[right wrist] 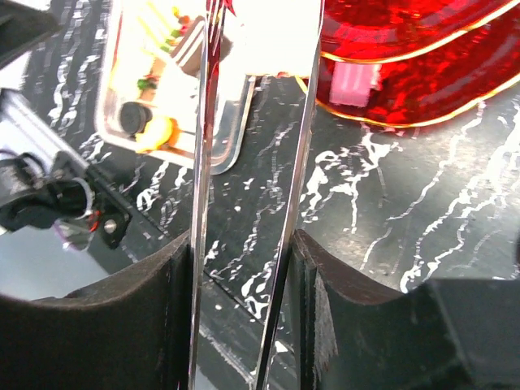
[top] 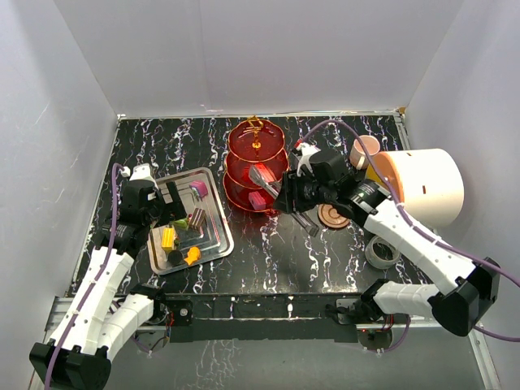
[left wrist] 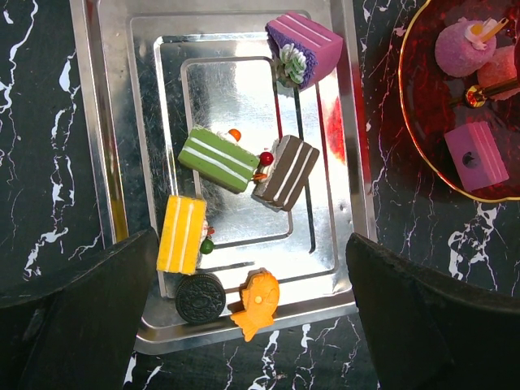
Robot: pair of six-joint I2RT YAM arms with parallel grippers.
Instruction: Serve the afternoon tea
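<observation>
Metal tongs (right wrist: 205,162) stand between the fingers of my right gripper, which is closed around them. In the top view their tips reach over the red tiered stand (top: 256,142), by its middle tier; whether they grip anything is unclear. A pink cake (top: 257,200) lies on the lowest tier, clear of the tongs. My left gripper is open and empty above the metal tray (left wrist: 357,146). On that tray lie a purple cake (left wrist: 313,41), green cake (left wrist: 218,158), brown cake (left wrist: 287,172), yellow cake (left wrist: 180,234), black cookie (left wrist: 200,298) and orange fish-shaped piece (left wrist: 259,305).
Behind the right arm are a pink cup (top: 365,149) and a cream, orange-fronted cylinder (top: 431,187). A brown round coaster (top: 334,216) and an open jar (top: 382,253) lie to the right. Bare marble counter (top: 284,264) spans the front middle.
</observation>
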